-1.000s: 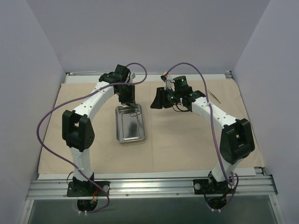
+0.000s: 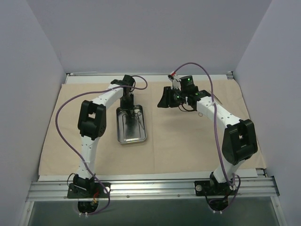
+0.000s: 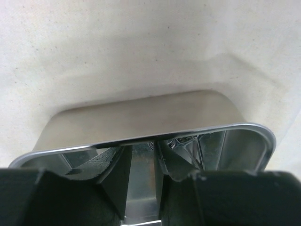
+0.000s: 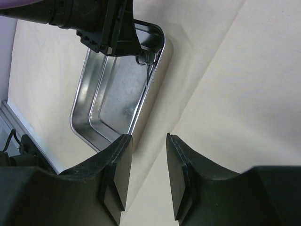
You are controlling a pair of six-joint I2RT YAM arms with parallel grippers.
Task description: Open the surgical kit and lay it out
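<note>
The metal tray [image 2: 131,139] lies left of the table's middle. Inside it, along the right wall, rests a slender instrument with ring handles [image 2: 140,121], its rings [image 4: 142,58] next to my left gripper's tips in the right wrist view. My left gripper reaches down into the tray's far end, a narrow gap between its fingers. Close to them, the rings are partly hidden by the right-hand finger [image 3: 165,165]. My right gripper hangs open and empty to the right of the tray.
A thin tweezer-like instrument [image 2: 216,98] lies on the far right of the beige cloth [image 2: 174,146]. Small rings [image 2: 200,114] show beside the right arm, which hides the rest. The cloth's front middle is clear.
My left gripper has come down into the tray's far end, over the instrument's rings. The right gripper has shifted slightly to the right.
</note>
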